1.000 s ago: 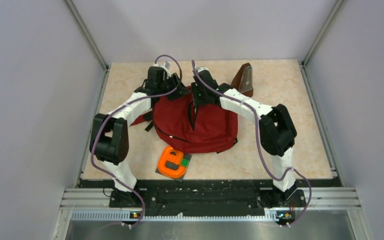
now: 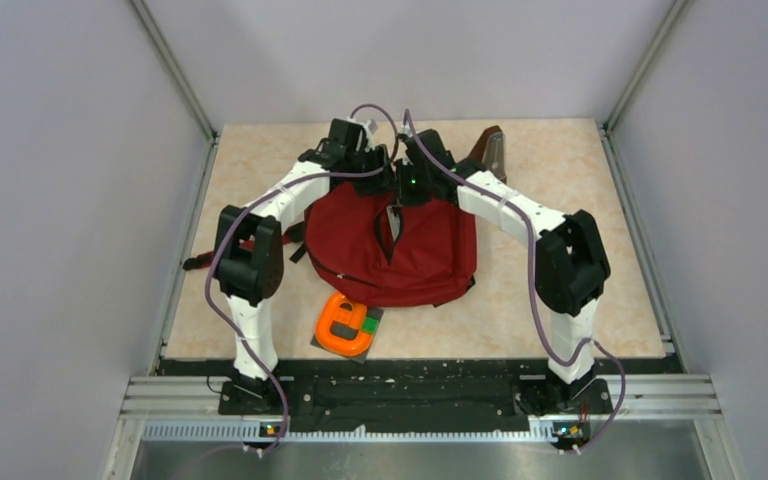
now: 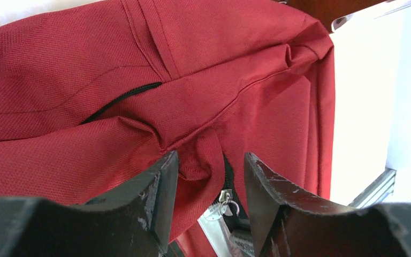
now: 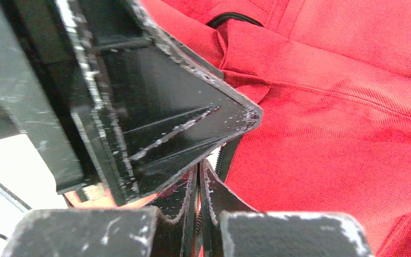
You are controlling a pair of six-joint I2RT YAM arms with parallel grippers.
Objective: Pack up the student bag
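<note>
The red bag [image 2: 410, 265] lies in the middle of the table, its zipped slit [image 2: 394, 235] parted with something pale inside. In the left wrist view, a zipper pull with a ring [image 3: 226, 199] shows at the slit, between the fingers of my left gripper. That gripper is open above the cloth at the bag's far side. My right gripper is shut, with its tips at the slit's zipper edge [image 4: 222, 159]; whether cloth is pinched there is hard to make out. In the right wrist view, a left-gripper finger [image 4: 192, 118] hides part of the bag.
An orange case [image 2: 344, 325] with a green piece lies on a dark flat sheet at the bag's near left. Behind the bag, at right, stands a brown pouch [image 2: 490, 155]. A red strap [image 2: 245, 246] extends left. Clear table lies on the right.
Both arms have shifted right, the left one farther. The slit has grown wider, and pale contents now show. More of the strap on the left is uncovered. The orange case has stayed put.
</note>
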